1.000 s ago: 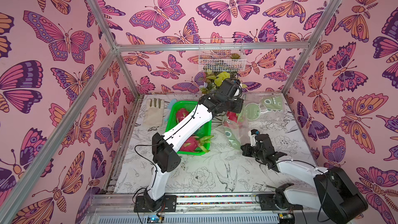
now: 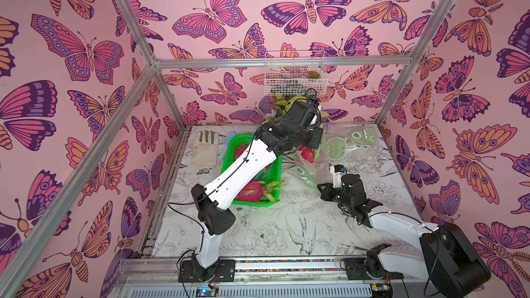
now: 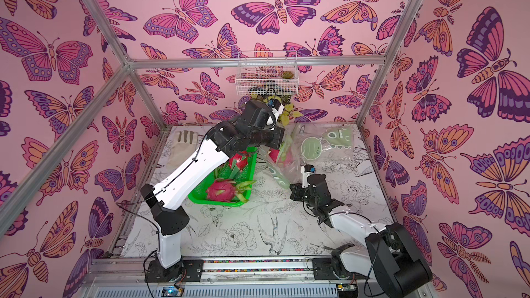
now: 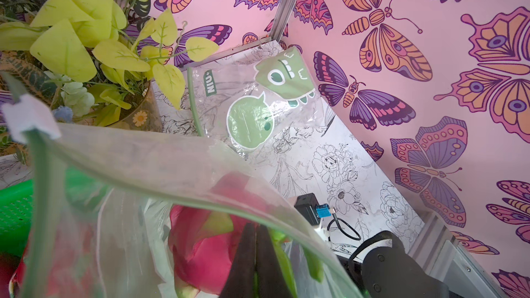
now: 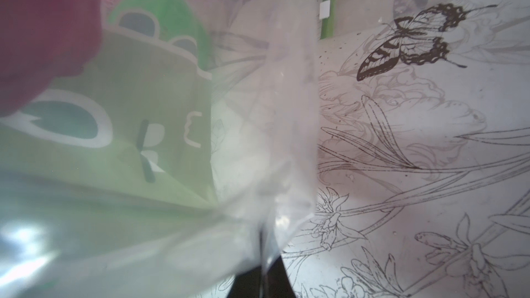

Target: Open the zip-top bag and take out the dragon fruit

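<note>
The clear zip top bag (image 4: 127, 168) stands with its green-edged mouth gaping in the left wrist view. A pink dragon fruit (image 4: 201, 248) with green leaf tips lies within it. My left gripper is shut at the mouth, its dark fingers in front of the fruit; nothing clear shows between them. Whether they touch the fruit I cannot tell. In the right wrist view, my right gripper is shut on a corner of the bag's film, which creases towards its fingertips. The left arm partly covers the bag in both top views.
Left of the bag, a green basket (image 2: 277, 179) holds more dragon fruit (image 2: 251, 192). A second, flat bag (image 4: 251, 121) lies at the back right. Leafy plants (image 4: 105, 55) stand at the back. The front of the table is clear.
The left forearm and wrist have shifted up and tilted at the bag's mouth. My right gripper has moved slightly left and back, and the bag has shifted with it.
</note>
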